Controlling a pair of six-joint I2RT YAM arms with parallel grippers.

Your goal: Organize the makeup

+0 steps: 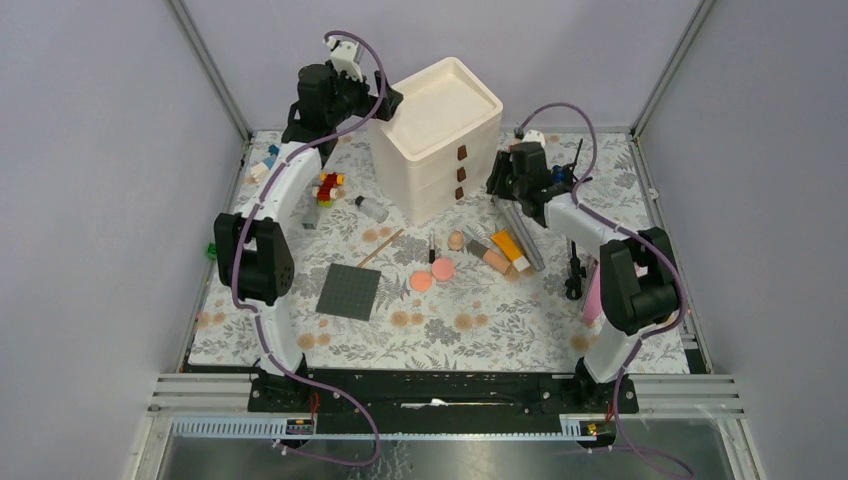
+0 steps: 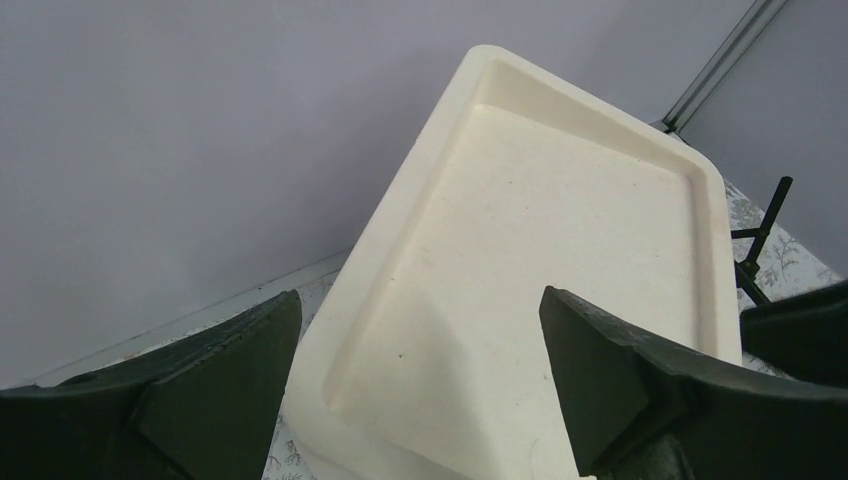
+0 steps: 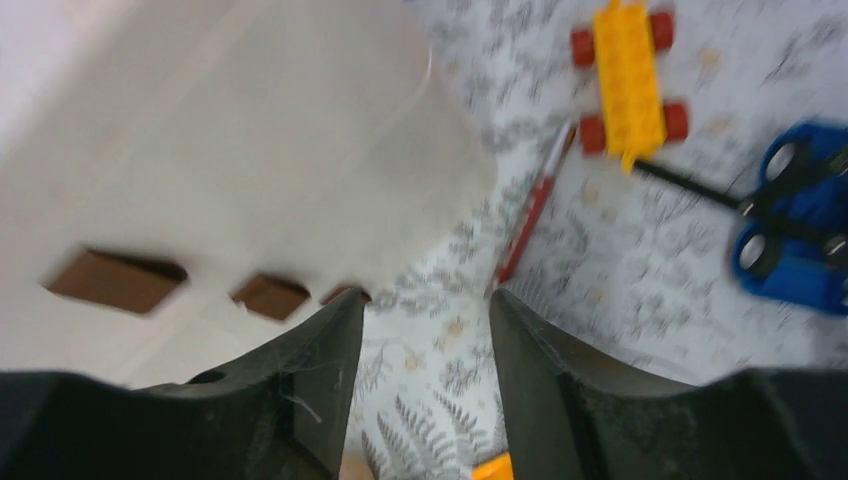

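Observation:
A white three-drawer organizer (image 1: pixel 420 180) with brown pulls stands at the back centre. My left gripper (image 1: pixel 388 98) is open over its top, the tray surface between its fingers. My right gripper (image 1: pixel 500 170) is beside the drawer fronts, fingers apart with nothing seen between them; its wrist view is blurred. Makeup lies in front: an orange tube (image 1: pixel 508 247), a beige tube (image 1: pixel 488 256), pink compacts (image 1: pixel 442 269) and a brush (image 1: pixel 380 250). A red brush (image 3: pixel 530 215) lies beside the organizer.
Toy blocks (image 1: pixel 328 188) and a bottle (image 1: pixel 371 209) lie left. A dark square pad (image 1: pixel 348 292) is front left, a black mini tripod and a pink item (image 1: pixel 594 296) right. The front middle has some clear room.

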